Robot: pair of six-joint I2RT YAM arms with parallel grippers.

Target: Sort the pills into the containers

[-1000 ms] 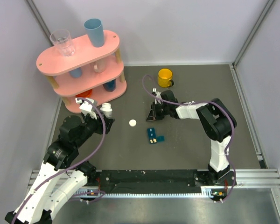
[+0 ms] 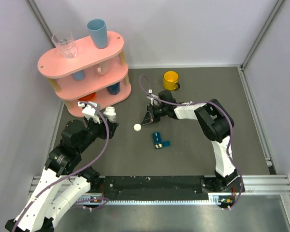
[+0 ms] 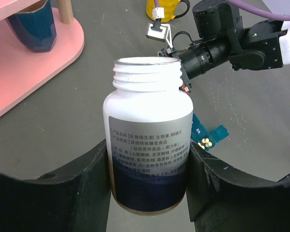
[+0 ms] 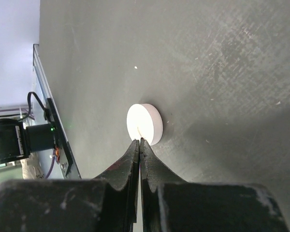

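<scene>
A white bottle [image 3: 147,121] with a grey and dark-blue label is upright in my left gripper, which is shut on its lower body. Its threaded neck has no cap. On the table lies the round white cap [image 4: 145,123]. Just above or against the cap's near edge are the tips of my right gripper; whether they touch it I cannot tell. That gripper is shut, with nothing seen between its fingers. The small blue pill box [image 2: 157,140] sits on the table with its lid [image 2: 166,143] out to the side. Several yellowish pills [image 3: 206,143] show in one compartment.
A pink tiered shelf [image 2: 82,63] with cups and a glass stands at the back left. The yellow mug [image 2: 170,80] is at the back, beyond the right gripper. Bare table lies around the pill box and in front of it.
The right gripper has moved left and slightly toward the front, from behind the pill box to the cap. The left arm, the bottle and the cap have stayed in place.
</scene>
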